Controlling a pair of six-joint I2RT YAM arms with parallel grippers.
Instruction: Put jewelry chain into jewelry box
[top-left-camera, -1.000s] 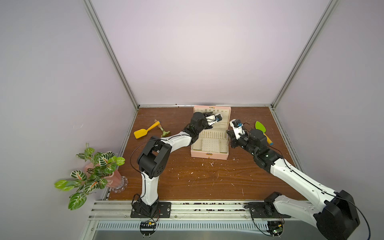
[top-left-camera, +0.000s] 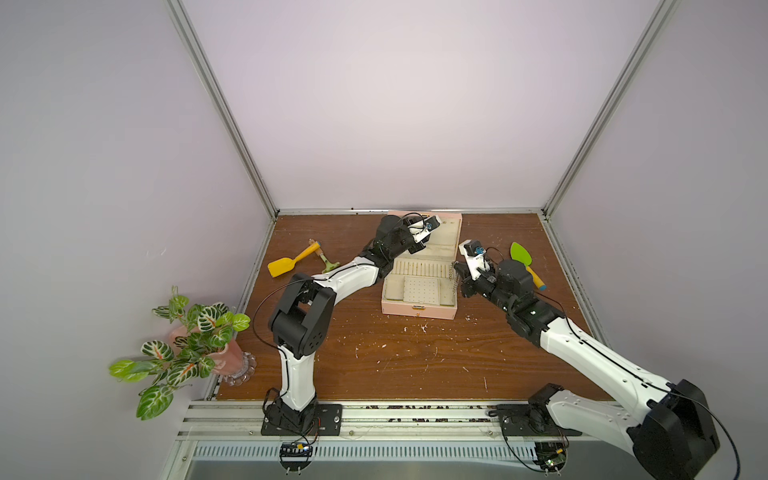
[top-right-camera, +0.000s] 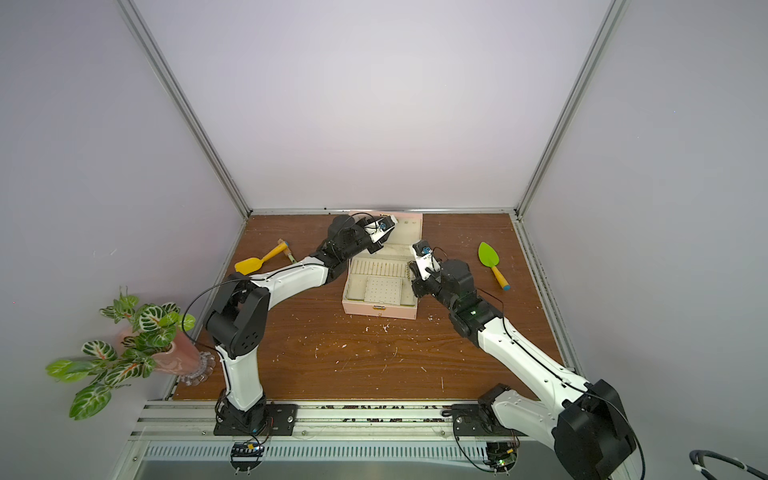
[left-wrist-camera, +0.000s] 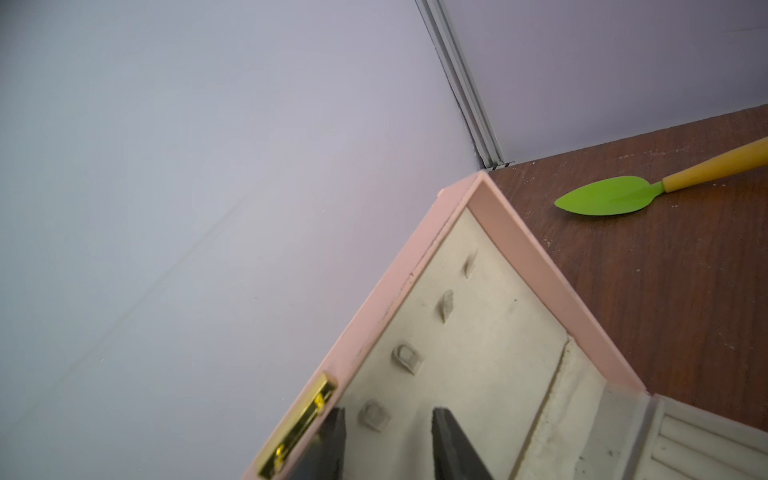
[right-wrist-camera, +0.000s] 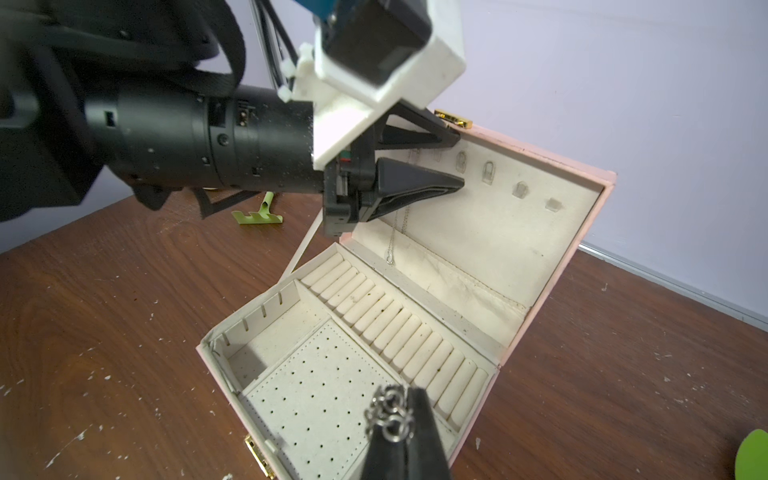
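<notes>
The pink jewelry box stands open, its cream lid raised with small hooks along the top. My left gripper stands part open at the lid's hooks; in the right wrist view a thin chain hangs down the lid near its fingers. My right gripper is at the box's right side, shut on a bunched silver chain. The lower tray has a perforated pad and ring rolls.
A green trowel lies to the right; a yellow spatula and green tool lie left. A plant overhangs the front left. The front table is clear.
My left arm has shifted slightly at the lid. The right arm and box show no visible movement.
</notes>
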